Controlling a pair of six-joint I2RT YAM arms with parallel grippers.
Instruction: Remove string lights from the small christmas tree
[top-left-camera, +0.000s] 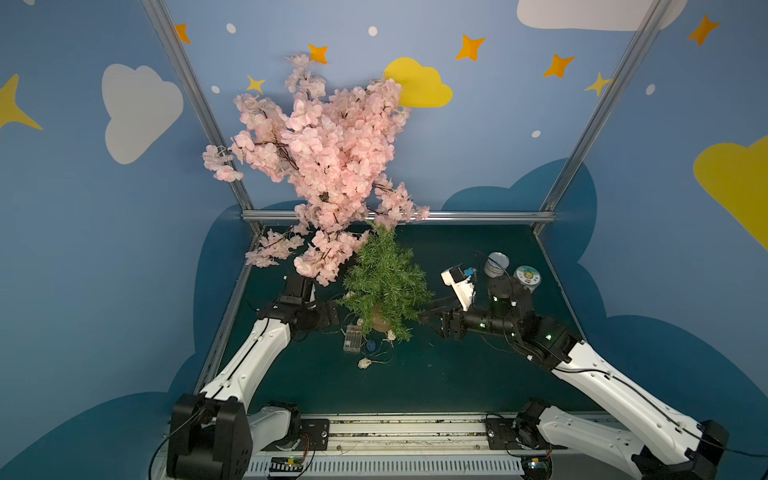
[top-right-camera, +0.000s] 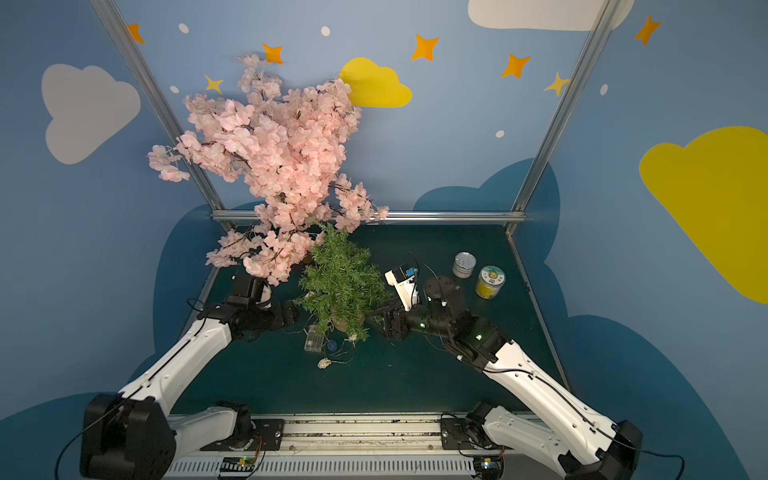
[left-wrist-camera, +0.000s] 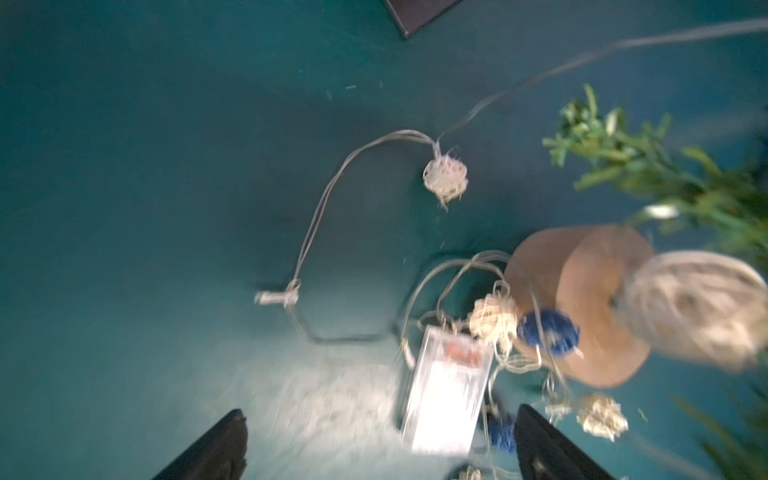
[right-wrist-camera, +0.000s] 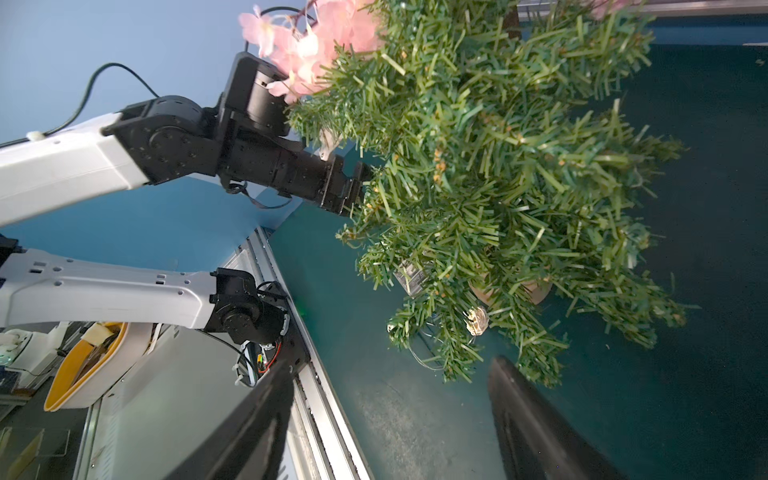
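Note:
The small green tree (top-left-camera: 384, 280) stands mid-table on a wooden base (left-wrist-camera: 588, 320). My left gripper is open left of the tree, above the string lights: a clear battery box (left-wrist-camera: 444, 392) with tangled wire, white balls (left-wrist-camera: 445, 180) and blue balls (left-wrist-camera: 548, 330) lying at the base and on the table. A blurred pale ball (left-wrist-camera: 692, 308) is near the low branches. My right gripper is open at the tree's right side, facing the branches, with nothing between its fingers.
A large pink blossom tree (top-left-camera: 336, 152) fills the back left. Two cans (top-right-camera: 464, 264) sit at the back right. The front of the table (top-left-camera: 440, 384) is mostly clear.

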